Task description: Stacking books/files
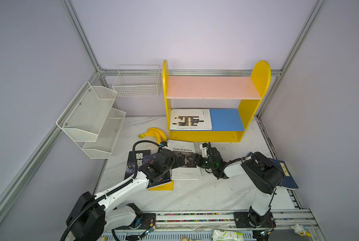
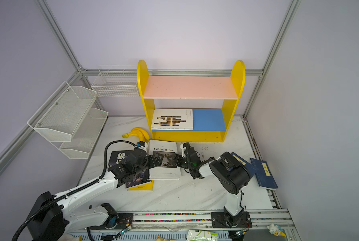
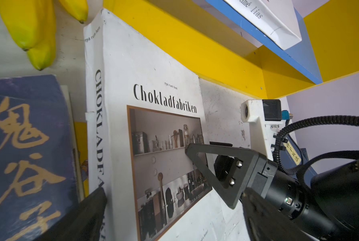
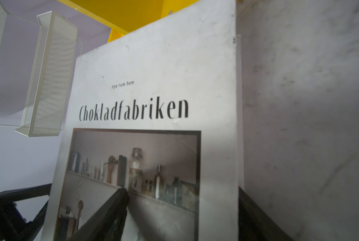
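Note:
The white Chokladfabriken book (image 1: 184,173) lies on the table before the yellow shelf. My left gripper is open at its left long side, spine and cover between the fingers. My right gripper stands part open at the opposite side, one finger over the cover and one beside the edge. A white book (image 1: 190,119) lies on the left of the blue shelf board. Dark books (image 1: 136,159) and a yellow one (image 1: 160,188) lie at the left, partly hidden by my left arm.
Bananas (image 2: 137,133) lie beside the shelf. Wire baskets (image 1: 89,116) are on the left and back. Blue books (image 2: 264,174) lie at the right edge. The pink top board (image 1: 213,86) and right part of the blue board are clear.

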